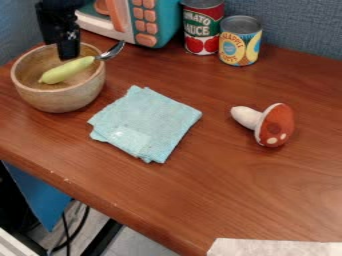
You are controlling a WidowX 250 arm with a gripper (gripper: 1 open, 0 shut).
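A wooden bowl at the left holds a pale yellow, elongated item and a metal utensil reaching out to the right. The black gripper hangs over the bowl's back part, at the top left, partly cut off by the frame; its fingers are dark and their state is unclear. A folded light blue cloth lies in the middle of the table, and a red-capped toy mushroom lies on its side to the right.
A toy microwave stands at the back, beside a tomato can and a smaller yellow-labelled can. The table's right half is mostly clear; its front edge runs diagonally, with a pale sheet at the lower right.
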